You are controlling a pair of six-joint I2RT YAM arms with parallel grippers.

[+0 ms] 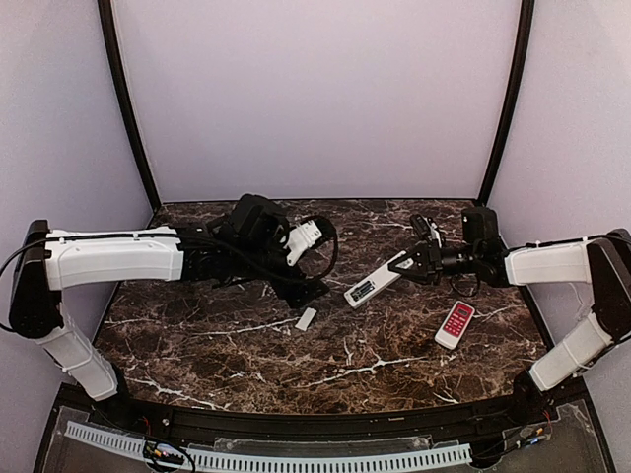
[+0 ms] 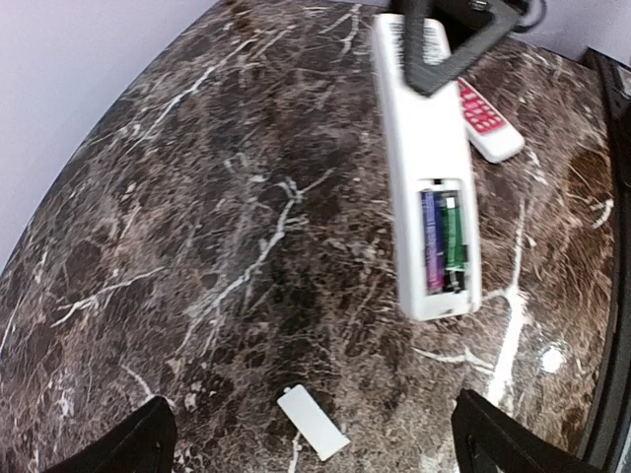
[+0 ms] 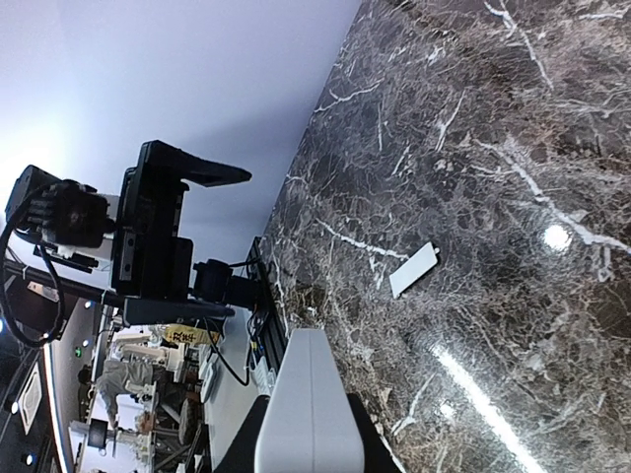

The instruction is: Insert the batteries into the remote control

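My right gripper is shut on the white remote control, held in the air with its battery compartment uncovered; two batteries, one purple and one green, show inside. In the right wrist view the remote's body fills the space between the fingers. My left gripper is open, left of the remote and apart from it, nothing seen between its fingers. The small white battery cover lies on the table below them.
A red-and-white remote lies at the right of the marble table. The front and left of the table are clear. White walls stand at the back and sides.
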